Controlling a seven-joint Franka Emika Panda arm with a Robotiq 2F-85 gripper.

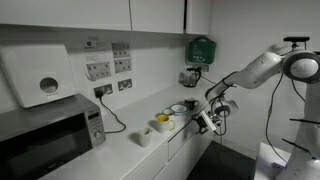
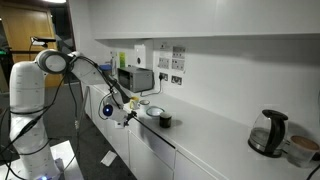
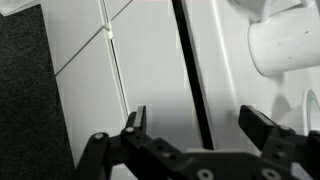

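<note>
My gripper stands open in the wrist view, its two black fingers wide apart with nothing held between them. Below it run the white cabinet front (image 3: 155,60) and the dark gap along the counter's edge (image 3: 207,60). From the first exterior view, the gripper (image 1: 204,124) is low at the counter's front, near the far end. In the second exterior view it is small and dark (image 2: 128,120), beside the cabinet front. Whether it touches the cabinet is unclear.
A white mug (image 3: 285,42) lies close on the right in the wrist view. On the counter are a yellow cup (image 1: 162,119), a pale bowl (image 1: 178,109), a dark pot (image 2: 165,119), a microwave (image 2: 136,82) and a kettle (image 2: 267,132). Dark floor lies below.
</note>
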